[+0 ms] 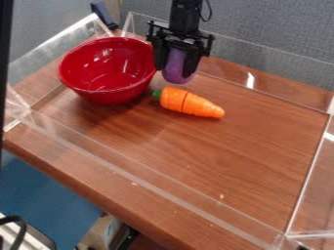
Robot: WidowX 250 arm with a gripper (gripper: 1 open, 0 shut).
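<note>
My black gripper [179, 45] is at the top centre, just right of the red bowl's rim, shut on a purple object [181, 64] that hangs below its fingers, probably a ball. The red bowl [105, 72] sits at the upper left of the tray. An orange carrot [190, 104] with a small green top lies on the wooden floor right of the bowl, below the purple object.
Clear plastic walls edge the wooden surface [222, 166]. The right and front of the surface are empty. A grey wall stands behind, and blue floor shows at the lower left.
</note>
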